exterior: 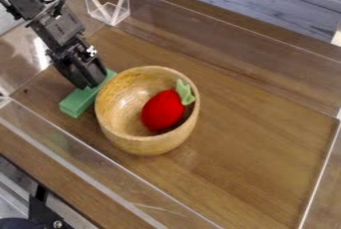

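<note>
A green block (78,104) lies on the wooden surface at the left, partly behind a round wooden bowl (130,138) holding a red vegetable with green leaves (164,110). My gripper (94,81) reaches down from the upper left to the green block, beside the bowl's left rim. Its fingertips are small and dark against the block, and I cannot tell whether they are on it or how far apart they stand.
Clear plastic walls (100,191) edge the wooden surface. A small transparent holder (110,6) stands at the upper left. The surface right of the bowl is bare.
</note>
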